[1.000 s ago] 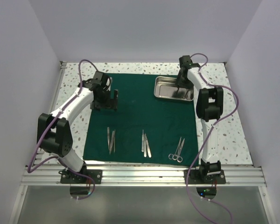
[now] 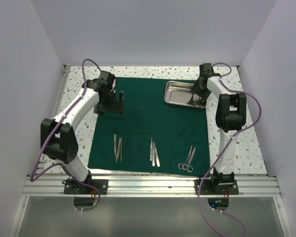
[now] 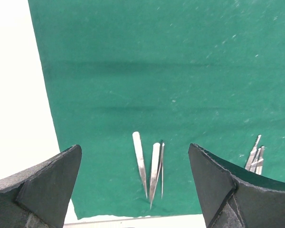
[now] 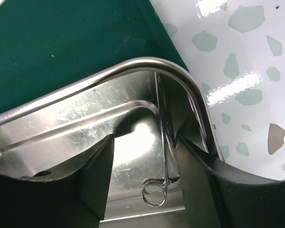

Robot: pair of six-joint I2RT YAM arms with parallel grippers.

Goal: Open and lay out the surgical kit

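In the right wrist view, a slim ring-handled instrument leans along the end wall inside the metal tray. My right gripper is over that end of the tray, its fingers parted; the instrument stands nearer the right finger, and the rest of it is partly hidden behind that finger. In the top view the tray sits at the back right of the green cloth. Above the cloth's left side, my left gripper hangs open and empty.
Along the cloth's front lie thin instruments at left, several scalpel-like ones in the middle, and scissors at right. The cloth's middle is bare. A speckled table surface borders it.
My right arm has shifted to the right, bringing its gripper over the tray's right end. The left arm has barely moved, and the laid-out instruments are where they were.
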